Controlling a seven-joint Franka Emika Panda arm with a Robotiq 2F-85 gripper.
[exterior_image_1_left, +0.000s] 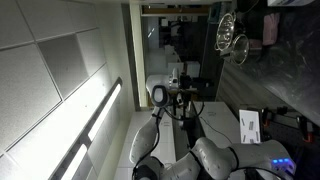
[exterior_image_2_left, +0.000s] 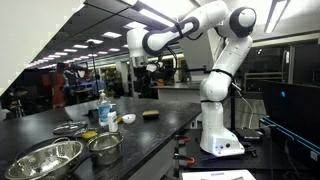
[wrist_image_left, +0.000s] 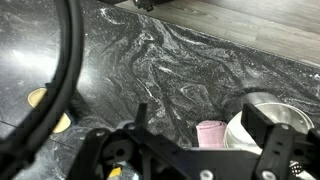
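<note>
My gripper stands open above the dark marbled counter (wrist_image_left: 165, 70), with nothing held between its fingers. In the wrist view a shiny metal pot (wrist_image_left: 245, 133) lies at the lower right, partly hidden by the gripper. Beside it is a folded pink cloth (wrist_image_left: 211, 133). In exterior view 2 the same kind of pot (exterior_image_2_left: 105, 149) sits near the counter's front edge, next to a wide metal bowl (exterior_image_2_left: 45, 160). The arm's dark gripper end (exterior_image_2_left: 137, 78) hangs high over the counter there.
A bottle (exterior_image_2_left: 112, 121) and a white cup (exterior_image_2_left: 128, 118) stand behind the pot; a small yellowish block (exterior_image_2_left: 150, 114) lies farther right. A round-topped object (wrist_image_left: 38, 98) is partly behind the black cable (wrist_image_left: 65, 75). The counter's middle is bare.
</note>
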